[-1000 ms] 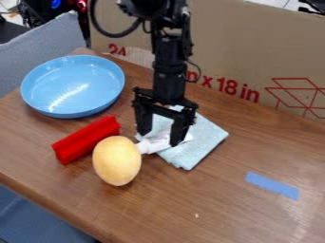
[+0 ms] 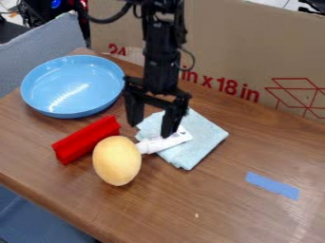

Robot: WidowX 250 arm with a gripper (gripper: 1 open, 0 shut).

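Note:
My black gripper [image 2: 152,114] is open over the middle of the wooden table, its two fingers spread apart above a folded pale blue cloth [image 2: 203,144] and a white object [image 2: 158,144] lying partly on that cloth. Nothing shows held between the fingers. A red elongated block [image 2: 84,139] lies to the left, and a yellow potato-like oval [image 2: 117,161] sits in front of the white object.
A blue plate [image 2: 64,85] rests at the back left. A cardboard box [image 2: 254,66] stands along the back. A blue strip [image 2: 272,185] lies at the right, where the table is mostly clear.
Compared with about a second ago, my gripper is a little higher and further left, uncovering more of the cloth and the white object.

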